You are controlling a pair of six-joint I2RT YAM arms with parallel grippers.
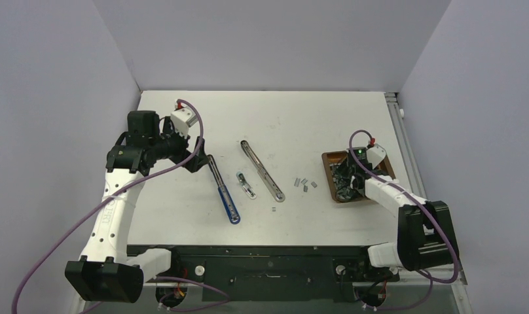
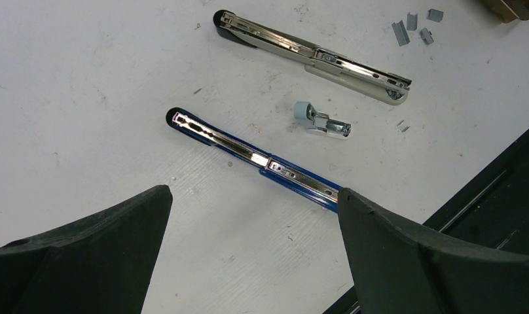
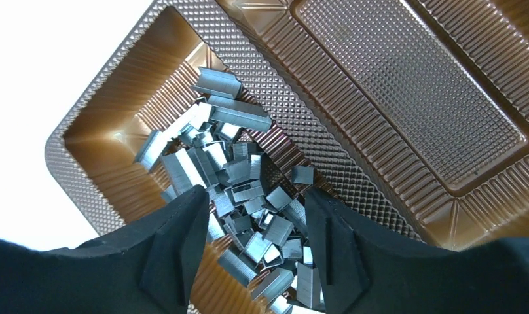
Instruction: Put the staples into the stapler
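Note:
A blue stapler (image 2: 300, 181), a grey-beige stapler (image 2: 353, 79) and a small stapler (image 2: 324, 125) lie opened flat on the white table. Several loose staple strips (image 2: 400, 33) lie near the grey stapler. My left gripper hangs over the table's left side, open and empty, facing the staplers. My right gripper is open over the brown tray (image 3: 85, 163) on the right, above a heap of staple strips (image 3: 239, 170) in one compartment.
The tray's other compartment (image 3: 412, 85) is empty where visible. The back of the table (image 1: 275, 111) is clear. A dark edge runs along the table's front.

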